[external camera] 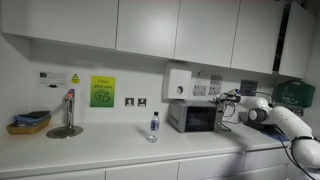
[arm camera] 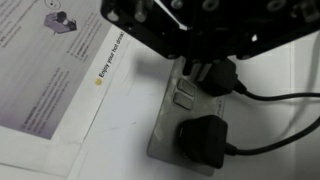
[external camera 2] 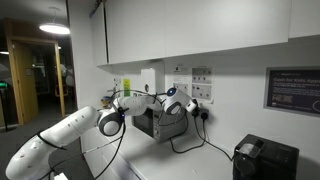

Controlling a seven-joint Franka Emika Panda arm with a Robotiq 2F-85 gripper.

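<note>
My gripper is shut, with nothing seen between its fingers. In the wrist view it hangs right over a double wall socket [arm camera: 163, 128], near the upper switch. Below that is a second light rocker switch [arm camera: 184, 100]. Two black plugs sit in the socket: the lower plug [arm camera: 203, 140] shows clearly, while the upper plug [arm camera: 222, 77] is partly behind the gripper. Whether the fingertips touch the plate or a switch cannot be told. From the side, the gripper [external camera 2: 190, 104] reaches to the wall by the plugs [external camera 2: 204, 114].
Beneath the arm stands a microwave [external camera: 193, 116], with a water bottle [external camera: 154, 127] left of it on the counter. A black appliance [external camera 2: 264, 158] stands on the right. Black cables [arm camera: 275, 147] run from the plugs. Wall cupboards [external camera: 207, 35] overhang the counter.
</note>
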